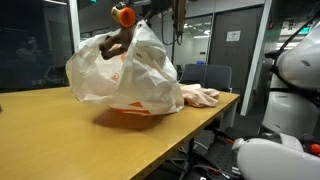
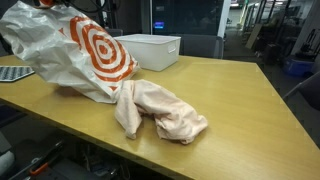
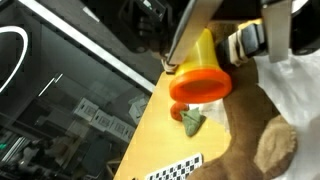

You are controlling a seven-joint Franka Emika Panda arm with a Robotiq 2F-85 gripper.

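High over the table in exterior view 1, my gripper (image 1: 150,14) is shut on what looks like a brown soft toy (image 1: 118,43) with an orange and yellow part (image 1: 123,15) at its top. A white plastic bag (image 1: 150,75) with a red-orange pattern hangs around and below the toy, raised with it. Whether the fingers also pinch the bag is hidden. Close to the fingers in the wrist view are the yellow part with its orange rim (image 3: 204,86), the brown body (image 3: 245,125) and white bag film (image 3: 300,90). The bag (image 2: 75,50) slopes upward at the left of exterior view 2.
A pale pink cloth (image 2: 160,110) lies crumpled near the table's edge. Behind it stands a white box (image 2: 148,50). Small red and green items (image 3: 191,122) and a black-and-white checkerboard pattern (image 3: 178,168) show in the wrist view. The table's right side (image 2: 235,100) is clear.
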